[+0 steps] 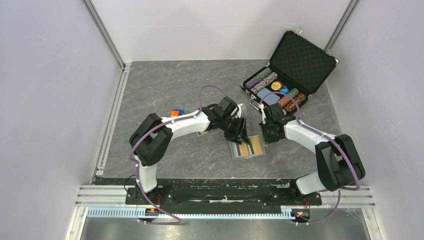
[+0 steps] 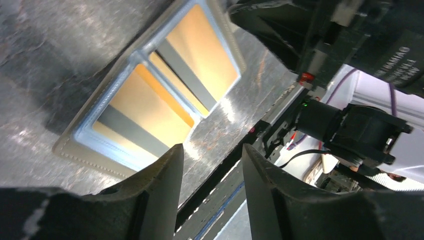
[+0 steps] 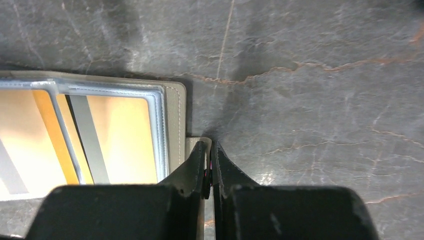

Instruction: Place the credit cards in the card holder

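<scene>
The card holder (image 1: 256,144) lies open on the table, a grey folder with clear sleeves showing tan, yellow and grey contents, also seen in the left wrist view (image 2: 200,55) and right wrist view (image 3: 122,135). My left gripper is above and beside it, fingers apart with nothing between. My right gripper is shut on the holder's right edge, a thin grey flap between its tips. Whether loose credit cards lie under the arms cannot be told.
An open poker case (image 1: 285,90) with chips stands at the back right. A blue-and-orange object (image 1: 176,113) sits behind the left arm. The table's left and front-left areas are clear; the front rail borders it.
</scene>
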